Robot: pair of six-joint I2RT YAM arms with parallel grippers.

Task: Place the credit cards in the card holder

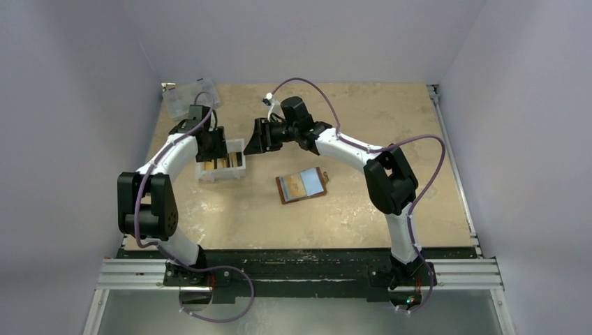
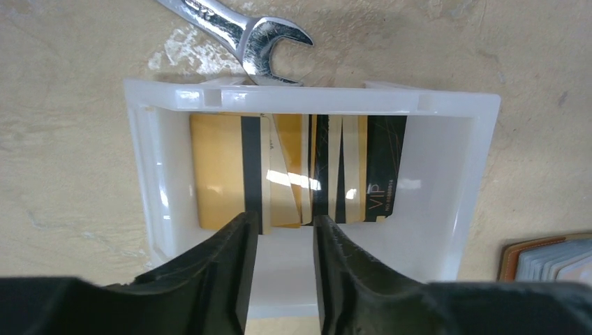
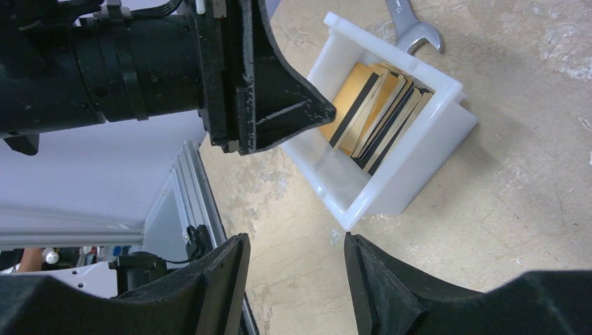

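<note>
Gold and black credit cards (image 2: 220, 171) lie overlapping in a white bin (image 2: 482, 160) at the left of the table. Over that bin hovers my left gripper, its fingers parted and nothing between them. The fingertips show just in front of the cards' near edge. My right gripper is also open and empty, held to the right of the bin in the top view. The brown card holder (image 1: 302, 185) lies open at the table's middle, with one gold card and pale sleeves showing. Only its corner enters the left wrist view.
A clear plastic box (image 1: 183, 99) stands at the back left. Behind the bin lies a steel wrench (image 2: 258, 42), close to the bin's wall. The right half of the table is bare. My left gripper's dark finger (image 3: 300, 112) blocks part of the right wrist view.
</note>
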